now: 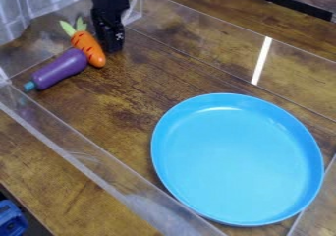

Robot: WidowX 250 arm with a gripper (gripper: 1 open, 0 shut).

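Note:
My dark gripper (110, 24) is at the top of the view, just behind an orange carrot (86, 48) with green leaves. A purple eggplant-like toy (57, 71) lies in front of the carrot, to its left. I cannot tell whether the gripper is open or shut, as its fingers are dark and small. A large blue plate (237, 159) sits at the lower right.
Clear walls (20, 112) border the wooden surface at the left and front. A small blue object (8, 218) is at the lower left corner, outside the wall. The middle and upper right of the surface are clear.

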